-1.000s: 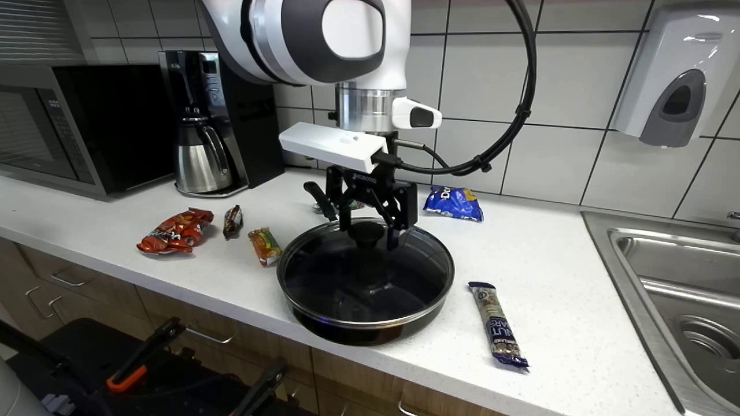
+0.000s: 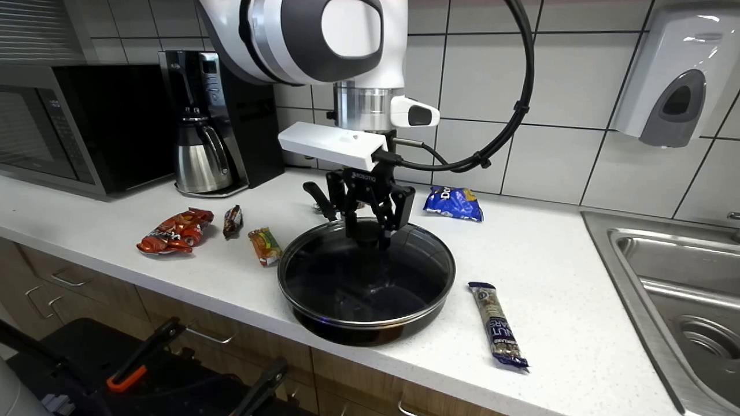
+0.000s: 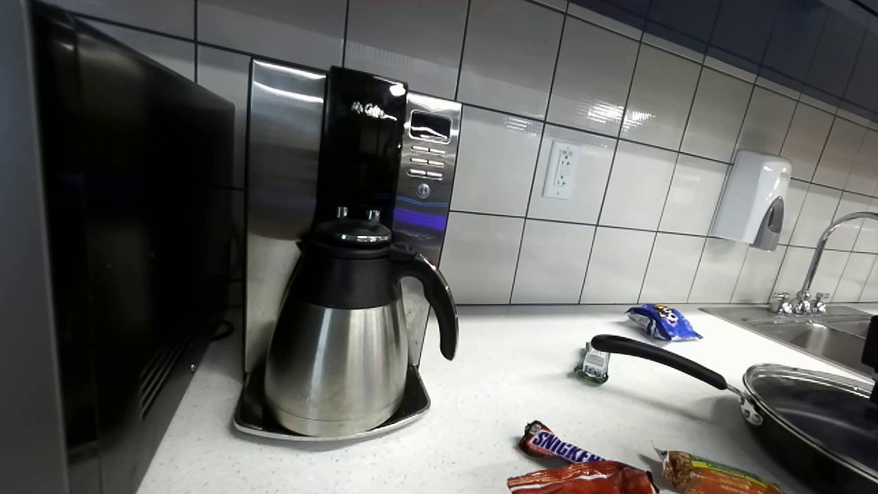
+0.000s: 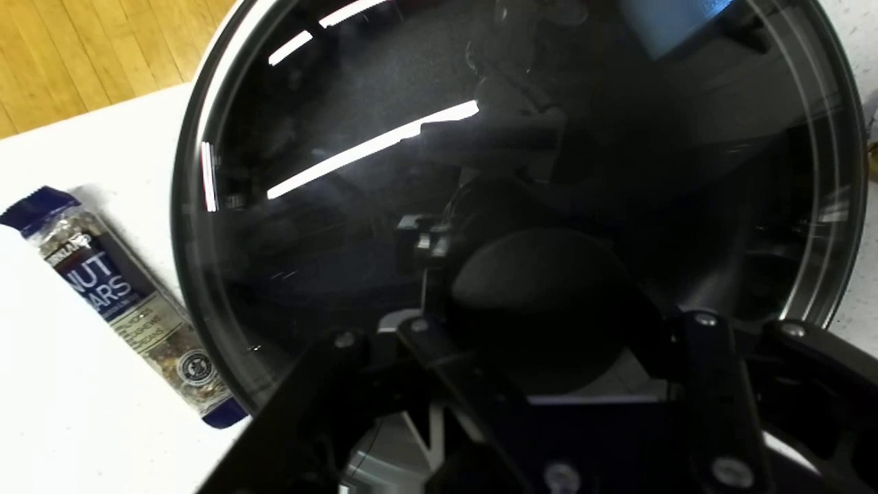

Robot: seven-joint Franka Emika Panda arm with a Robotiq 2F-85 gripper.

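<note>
A black pan [image 2: 367, 334] covered by a glass lid [image 2: 326, 281] stands near the counter's front edge. My gripper [image 2: 368, 237] points down over the middle of that lid and is shut on its round black knob [image 4: 535, 288]. In the wrist view the knob shows between the two dark fingers, which hide part of it. The lid's metal rim [image 2: 340, 323] sits level on the pan, with no gap that I can make out. To the left rear, the pan's black handle [image 3: 658, 355] sticks out.
Right of the pan lies a nut bar [image 2: 497, 326]; left are a small orange packet [image 2: 265, 246], a Snickers [image 2: 233, 222] and a red bag [image 2: 177, 232]. A blue bag [image 2: 454, 202] lies behind. The sink [image 2: 676, 270] is far right, with clear counter before it.
The fingers have come down slightly and closed in around the lid's knob, which stood clear between them before. Pan, lid and snacks have stayed in place.
</note>
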